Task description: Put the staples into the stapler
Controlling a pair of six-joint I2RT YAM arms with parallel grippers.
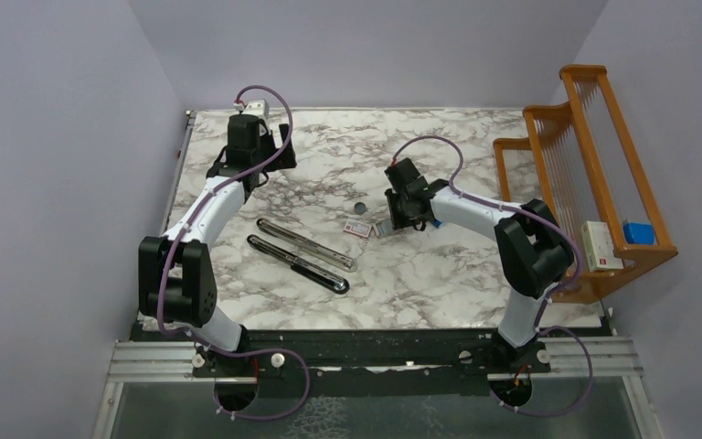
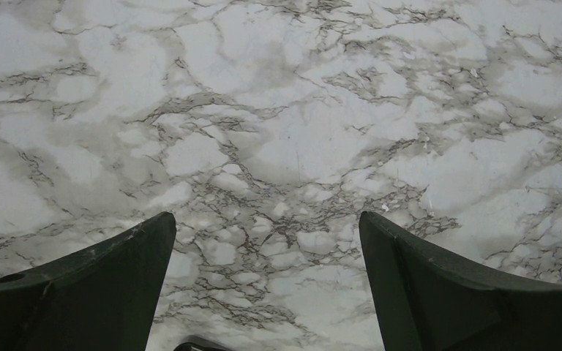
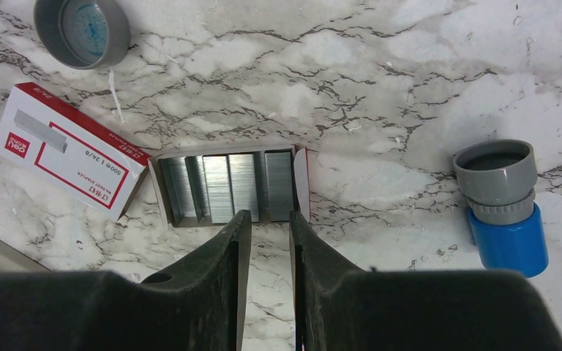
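Observation:
Silver staple strips lie in the open staple tray, with dark gaps between some of them. My right gripper is part open over the near right edge of that tray, its fingertips beside the rightmost strip; the near end of that strip shows between them. The red-and-white staple box adjoins the tray's left end. In the top view the long stapler lies opened out, its silver part and black part side by side. My left gripper stands wide open over bare marble at the back left.
A grey cap sits behind the box, and a blue bottle with a grey top is right of the tray. At the far right stands a wooden rack holding boxes. The back and front middle of the table are clear.

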